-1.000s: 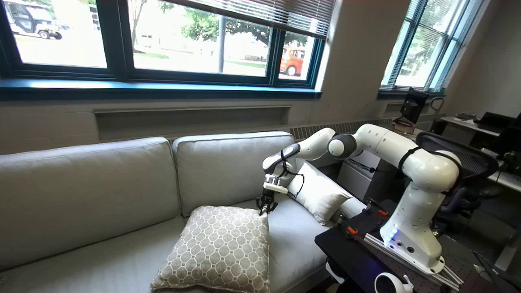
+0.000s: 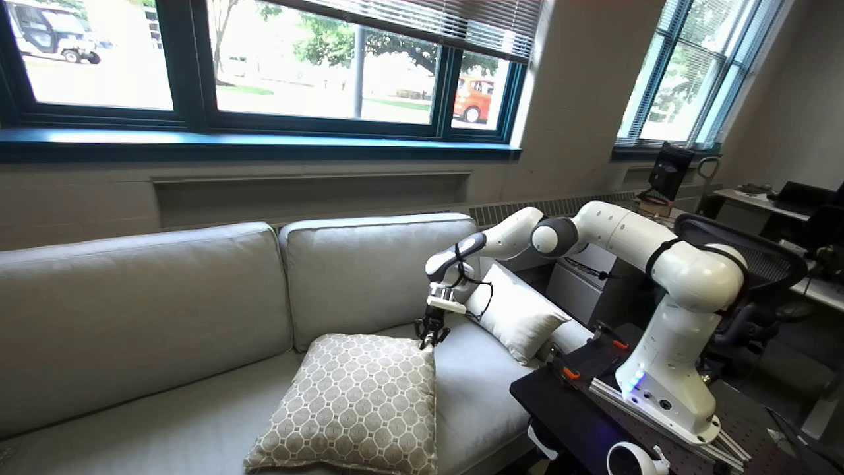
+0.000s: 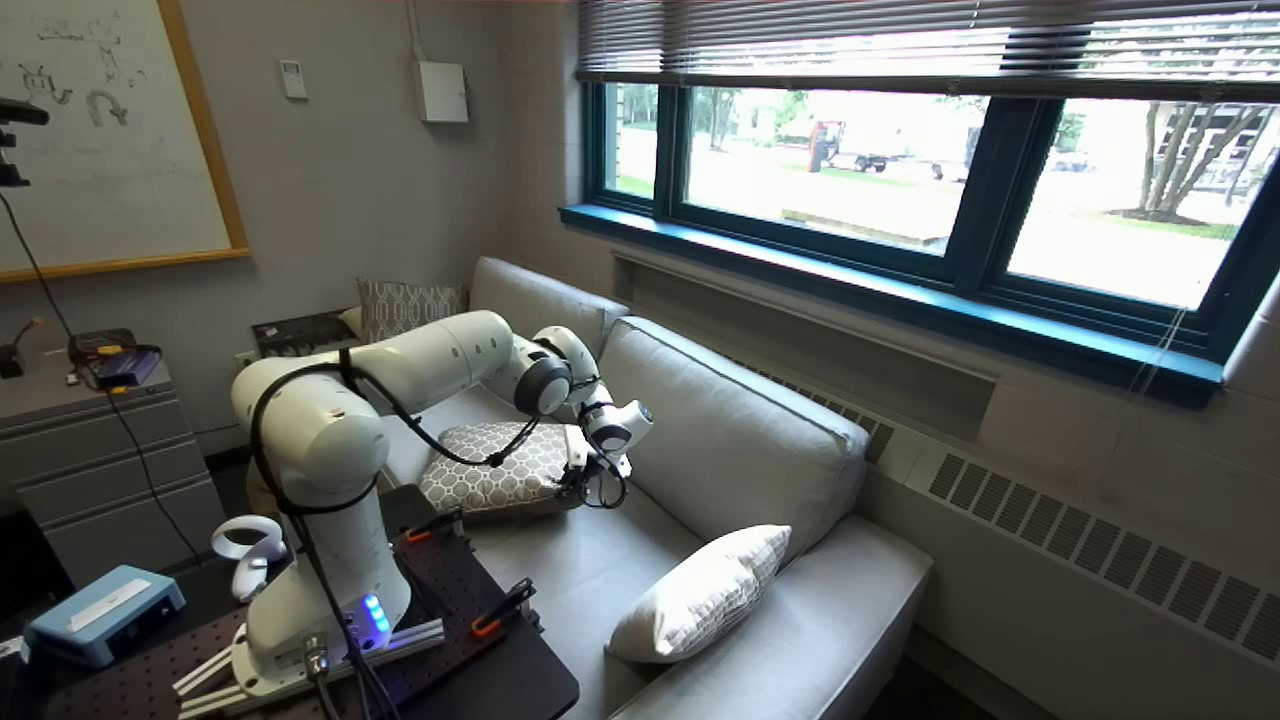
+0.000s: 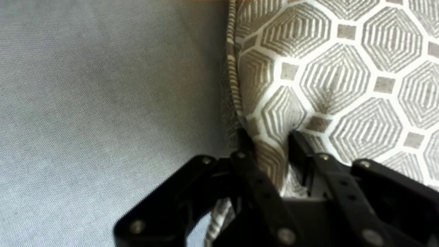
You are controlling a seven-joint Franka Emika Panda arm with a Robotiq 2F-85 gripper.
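A square cushion (image 2: 360, 404) with a beige and white octagon pattern lies on the sofa seat. My gripper (image 2: 428, 343) points down at its back right corner. In exterior view 2 the same cushion (image 3: 492, 466) is partly covered by the arm. Up close in the wrist view, the black fingers of my gripper stand part open, one on each side of a fold at the cushion's piped edge. The patterned cloth (image 4: 337, 78) creases by the right fingertip. How firmly the fingers press on the fold does not show.
A white pillow (image 2: 514, 313) leans at the sofa's right arm, close to my wrist. Backrest cushions (image 2: 372, 273) rise behind the gripper. The sofa seat (image 2: 150, 415) is clear to the left. A black table (image 2: 566, 404) carries the arm's base.
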